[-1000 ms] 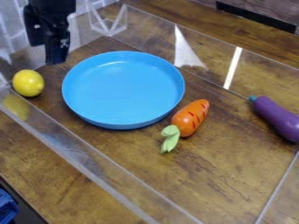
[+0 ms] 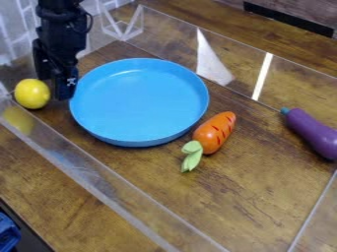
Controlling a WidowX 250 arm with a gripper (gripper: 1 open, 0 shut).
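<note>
My black gripper [image 2: 58,75] reaches down from the top left and stands open just above and behind a yellow round object [image 2: 32,94], low at the left of a blue plate [image 2: 140,98]. Its dark fingers hang between the yellow object and the plate's left rim. I cannot tell whether they touch the yellow object.
An orange carrot with a green top [image 2: 215,134] lies right of the plate, and a purple eggplant [image 2: 310,132] at the far right. A blue object [image 2: 7,236] sits at the lower left edge. The wooden table's front middle is clear.
The gripper has moved down toward the yellow object and the plate's left side. The objects on the table look unmoved.
</note>
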